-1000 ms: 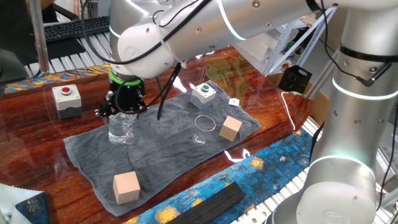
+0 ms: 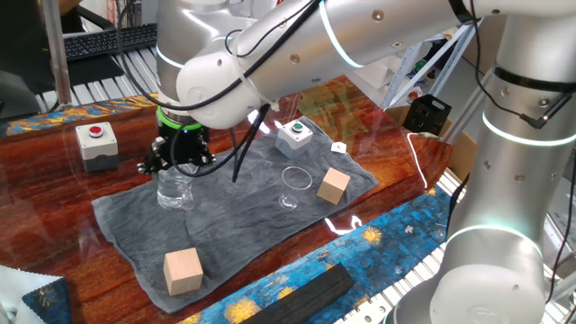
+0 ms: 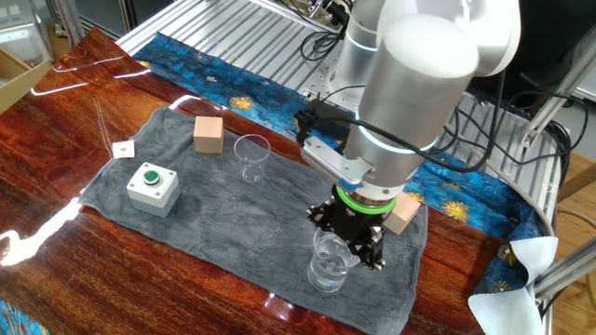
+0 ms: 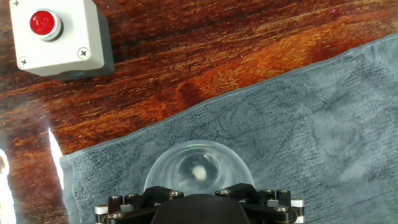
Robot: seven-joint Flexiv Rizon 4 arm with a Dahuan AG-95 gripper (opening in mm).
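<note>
My gripper (image 3: 346, 240) points down over a clear cup (image 3: 328, 272) that stands on the grey towel. Its fingers are spread wide, and it looks open. In the wrist view the cup's round outline (image 4: 199, 163) shows just beyond the black finger linkages, near the bottom middle. From the first exterior view, the gripper (image 2: 176, 153) sits right at the top of the cup (image 2: 175, 191). The fingertips overlap the rim there, so I cannot tell whether they touch it.
A second clear cup (image 2: 289, 200) stands near a wooden block (image 2: 333, 186); another block (image 2: 184, 271) lies at the towel's near corner. A red-button box (image 2: 97, 147) is off the towel, and a green-button box (image 2: 293, 138) on its far edge. The towel's middle (image 3: 237, 219) is clear.
The wrist and forearm have shifted slightly, and the cables hang a little differently. My gripper stays over the same cup. The cups, blocks and boxes have not moved.
</note>
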